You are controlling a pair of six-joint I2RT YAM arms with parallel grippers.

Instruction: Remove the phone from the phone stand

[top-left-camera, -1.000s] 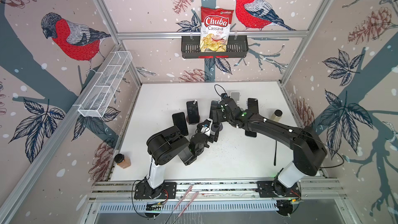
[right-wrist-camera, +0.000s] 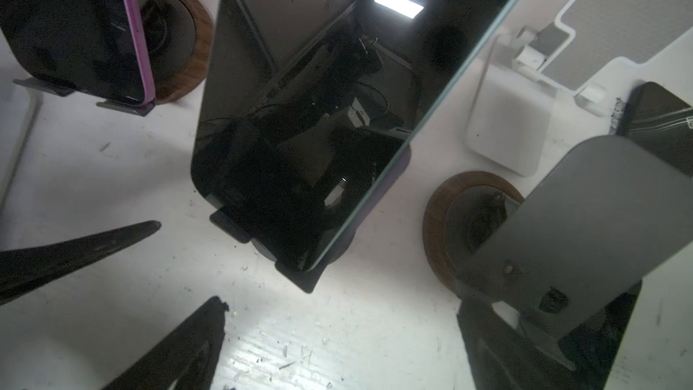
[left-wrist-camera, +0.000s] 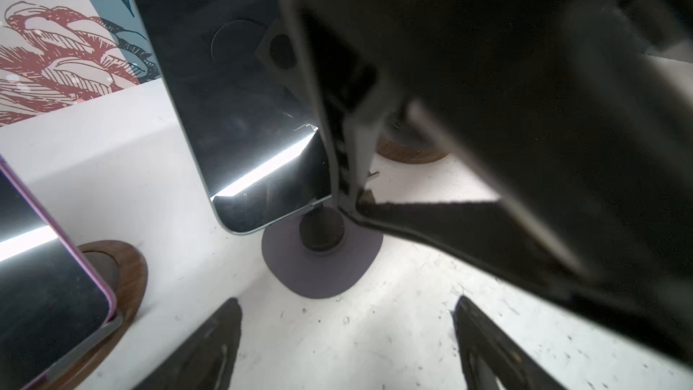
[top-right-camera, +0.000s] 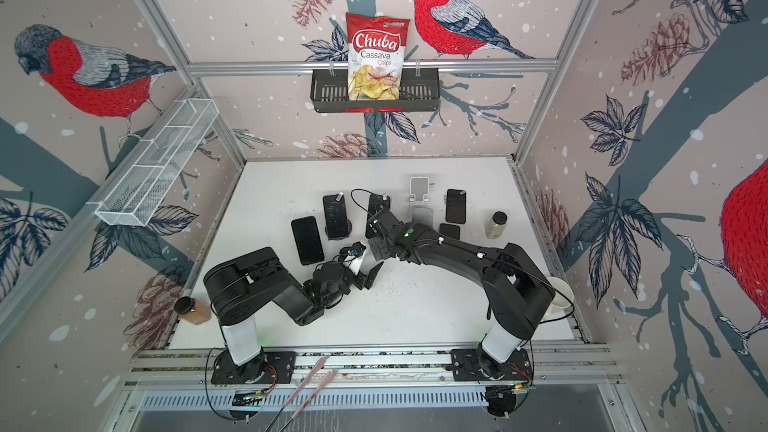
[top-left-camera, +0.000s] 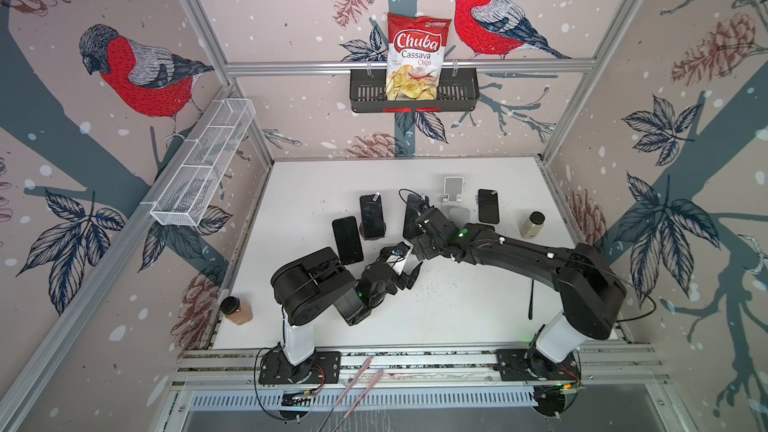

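Note:
A dark phone [right-wrist-camera: 317,122] leans on a stand in the middle of the right wrist view, its lower edge resting on two small lips. In the left wrist view the same phone [left-wrist-camera: 238,101] appears above the stand's round purple-grey base [left-wrist-camera: 317,260], partly covered by the right arm. My right gripper stands open just in front of the phone's lower end, with nothing between its fingers. My left gripper, also open and empty, is low in front of the stand base. From above, both grippers sit close together, hiding the stand's foot.
A pink-edged phone [right-wrist-camera: 72,29] on a wooden-based stand is to the left. At right are a grey stand [right-wrist-camera: 592,216], a white stand [right-wrist-camera: 512,108] and a dark phone [top-left-camera: 488,205]. Another phone [top-left-camera: 348,240] stands farther left. The front table area is clear.
My right arm has shifted left and toward the front, uncovering more of the right-hand stands. The left arm has drawn slightly left and frontward. The phone still leans on its stand.

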